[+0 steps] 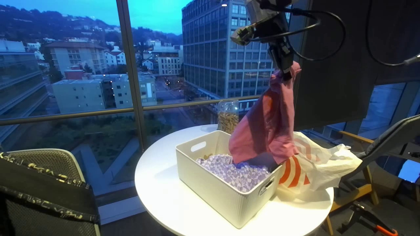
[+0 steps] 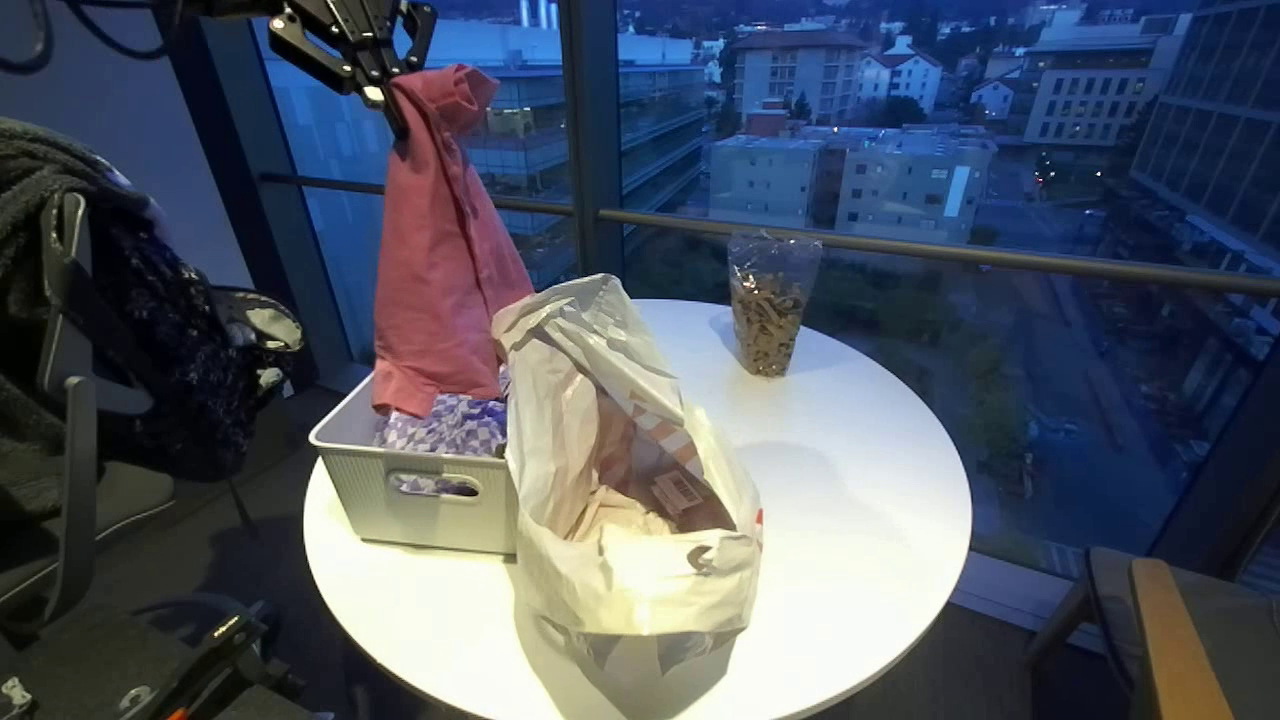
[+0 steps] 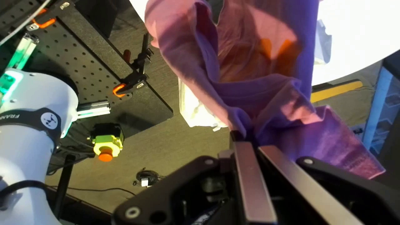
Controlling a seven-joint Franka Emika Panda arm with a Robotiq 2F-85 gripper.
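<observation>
Pink cloth hangs from my gripper, which is shut on its upper end. The lower edge of the cloth reaches down over the right part of the white bin; whether it touches the contents cannot be told. Inside the bin lies a purple-and-white checkered cloth. In the wrist view, my fingers close together on a bunched fold, and the pink cloth spreads out beyond them. Against the bin's side stands a white plastic bag, open at the top with things inside.
A clear pouch of brown pieces stands on the round white table near the window side. Free table surface lies around the pouch and left of the bin in the first exterior view. Chairs surround the table.
</observation>
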